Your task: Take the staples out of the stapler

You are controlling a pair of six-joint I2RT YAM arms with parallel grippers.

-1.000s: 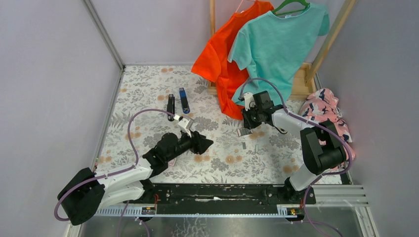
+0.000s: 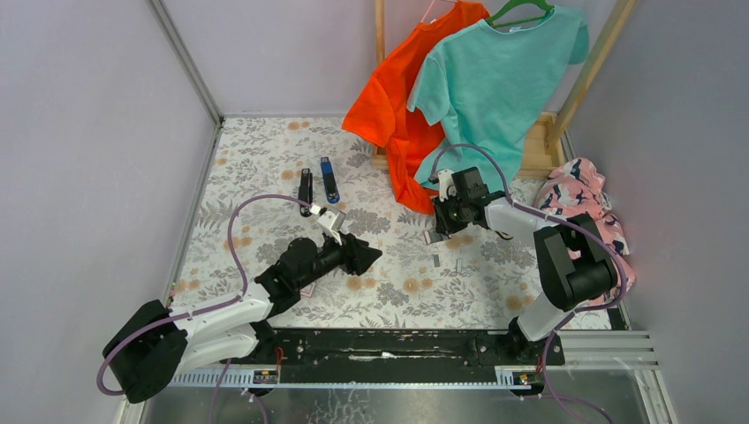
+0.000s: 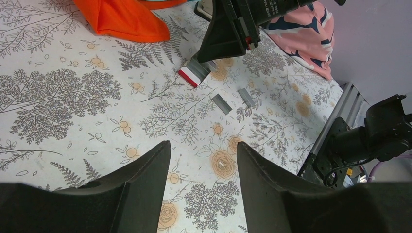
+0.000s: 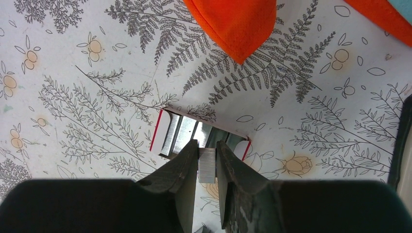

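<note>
My right gripper is low over an open box of staples (image 4: 187, 131), a silver staple strip (image 4: 207, 165) between its fingers; in the top view it is right of centre. Two loose staple strips (image 3: 222, 103) (image 3: 246, 97) lie on the patterned table in front of the box. A black stapler (image 2: 306, 187) and a blue-black stapler (image 2: 329, 178) lie at the back left. My left gripper hangs left of centre, fingers apart and empty.
An orange shirt (image 2: 402, 106) and a teal shirt (image 2: 490, 88) hang at the back, the orange one reaching the table near the box. Pink cloth (image 2: 574, 185) lies at the right. The table's middle and left are mostly clear.
My right gripper has shifted very slightly down toward the front in the top view. My left arm has not visibly moved.
</note>
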